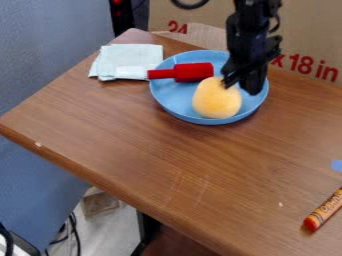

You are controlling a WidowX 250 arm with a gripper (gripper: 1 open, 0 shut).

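The black gripper (238, 76) reaches down from the top right over a blue plate (177, 104), its tip close above or against a round pale-orange object (215, 100) on the plate; whether its fingers are open or shut is unclear. A red cylinder with a red handle (190, 72) lies across the plate's upper left.
A folded pale cloth (120, 62) lies left of the plate. An orange crayon-like stick (323, 208) and a small blue patch (335, 165) are at the right. The wooden table's front and middle are clear. A cardboard box (295, 40) stands behind.
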